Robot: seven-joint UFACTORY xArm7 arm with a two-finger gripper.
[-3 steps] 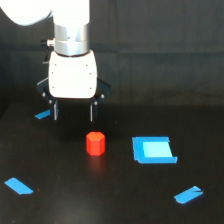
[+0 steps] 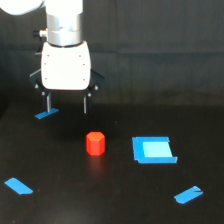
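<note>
A small red block [image 2: 95, 144] rests on the black table, slightly left of the middle. My white gripper [image 2: 66, 103] hangs behind it and to its left, apart from it. The two dark fingers [image 2: 47, 103] point down and stand wide apart, with nothing showing between them. To the right of the block lies a blue-bordered square [image 2: 140, 152] with a pale middle, and nothing stands on it.
Blue tape strips lie flat at the back left [image 2: 47, 114], front left [image 2: 18, 186] and front right [image 2: 188, 195]. Around the block and the square the dark table is clear. A dark backdrop closes off the rear.
My gripper has shifted to the left and a little higher in the picture, farther from the red block. The block and the square have stayed in place.
</note>
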